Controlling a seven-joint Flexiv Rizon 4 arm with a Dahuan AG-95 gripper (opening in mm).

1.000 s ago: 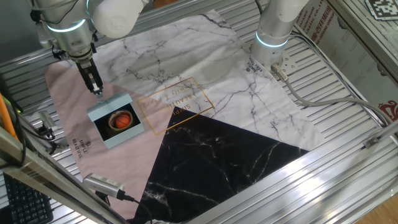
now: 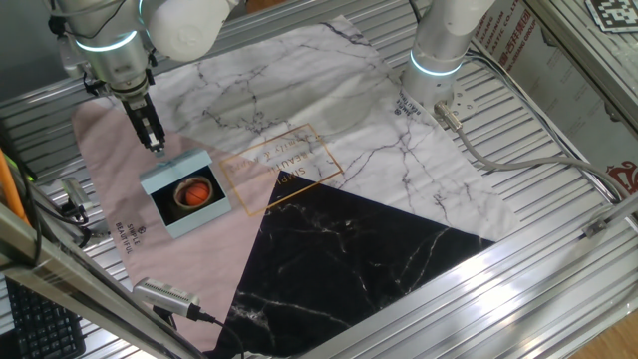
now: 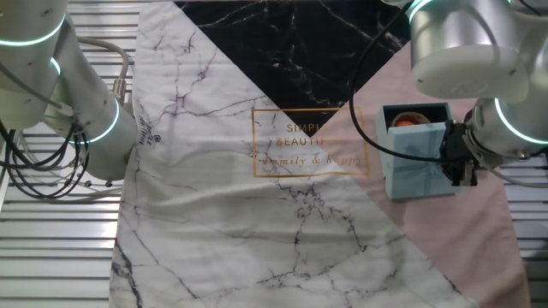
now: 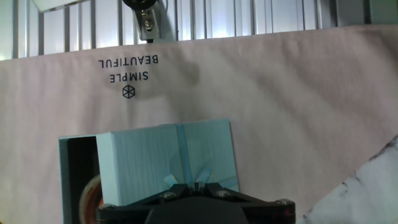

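Note:
A light blue gift box sits on the pink part of the cloth, its dark inside partly uncovered. Within it lies an orange ball inside a round, pale-rimmed holder. The box's blue lid is shifted to one side, covering only part of the opening; a ribbon bow tops it. At the bow is my gripper, its fingertips close together and apparently pinching the ribbon between the loops. Exterior view 1 has the gripper coming down at the lid's edge.
The marble-patterned cloth is bare beyond the box. My own arm's base stands at the cloth's far corner. A small grey device with a cable is near the front left, close to a keyboard.

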